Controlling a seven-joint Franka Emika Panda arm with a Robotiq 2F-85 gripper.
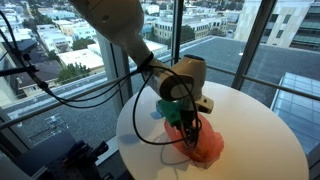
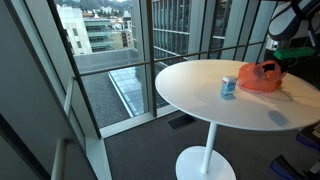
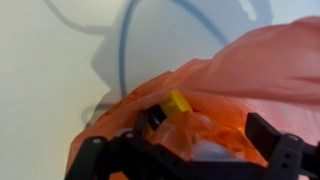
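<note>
An orange-red plastic bag (image 1: 207, 146) rests on the white round table, crumpled and gaping at the top. Inside it, the wrist view shows a yellow item (image 3: 176, 103) beside something dark, with more orange and pale shapes, too blurred to name. Over the bag's mouth, my gripper points down with its fingers apart. One black finger (image 3: 263, 135) shows at the right and another at the left, the bag's contents visible between them. In exterior view 2 the bag (image 2: 258, 77) stands near the far right part of the table, the arm (image 2: 290, 25) reaching in above it.
A white and blue carton (image 2: 228, 87) stands on the table beside the bag. Much of the round tabletop (image 2: 190, 85) is bare. Black cables (image 1: 125, 85) loop around the arm. Tall windows surround the table.
</note>
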